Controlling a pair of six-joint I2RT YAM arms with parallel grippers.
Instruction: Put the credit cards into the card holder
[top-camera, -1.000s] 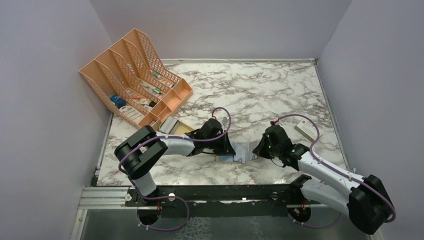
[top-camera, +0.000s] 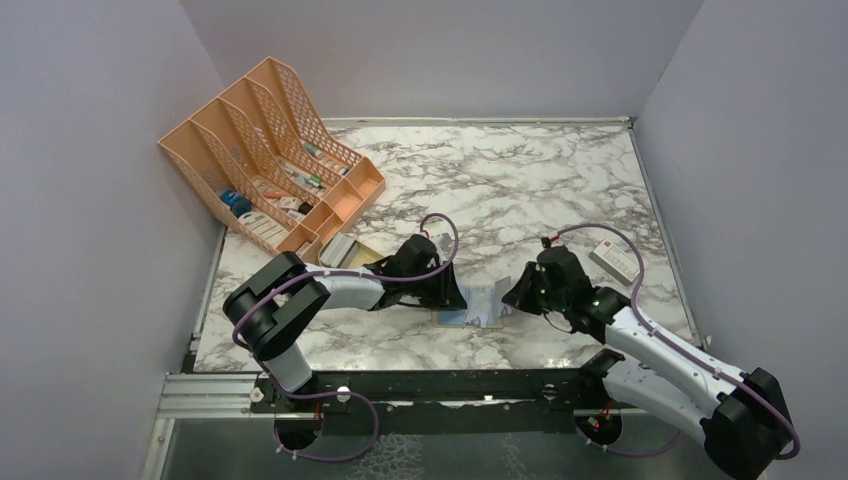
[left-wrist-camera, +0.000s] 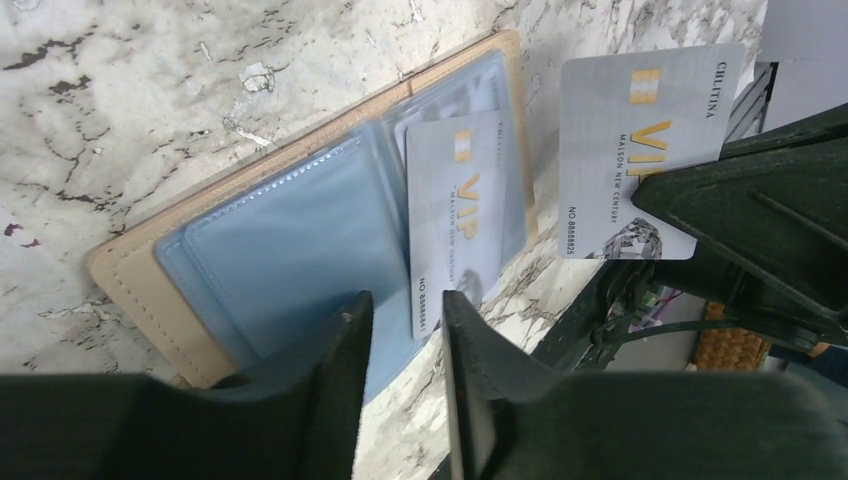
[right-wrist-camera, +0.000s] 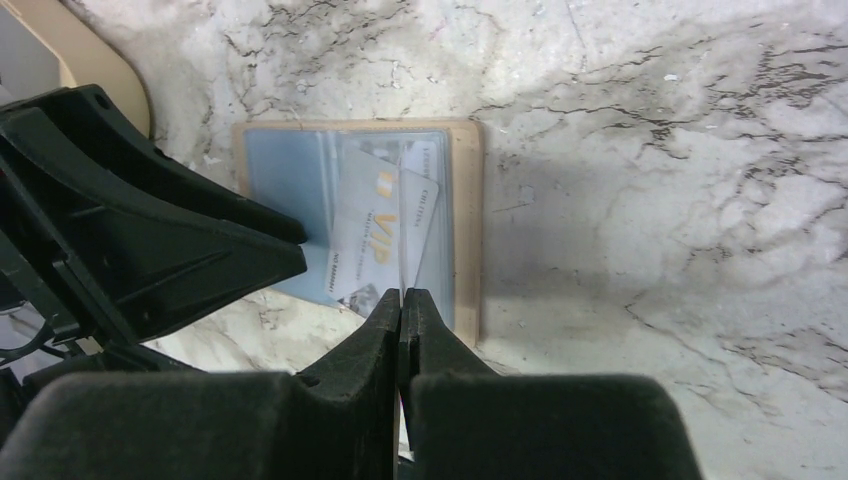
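The card holder (left-wrist-camera: 270, 260) lies unfolded on the table, with a tan rim and bluish clear sleeves. A silver VIP card (left-wrist-camera: 458, 215) rests askew at its right-hand sleeve; I cannot tell how much of it is inside. My right gripper is shut on a second silver VIP card, which stands on edge above the holder's right side and appears as a thin line in the right wrist view. Over the holder's lower edge, my left gripper is part open, with a gap between its fingertips and nothing gripped.
A peach organizer (top-camera: 270, 150) with several items fills the back left. Behind the left arm sits a tan box (top-camera: 370, 256) with a grey item (top-camera: 338, 250). A white box (top-camera: 614, 261) lies at the right. The table's back middle is clear.
The right gripper has shifted slightly left with its card, which now stands closer to the holder's right edge. The left gripper has drifted slightly left; the holder looks nearly unmoved.
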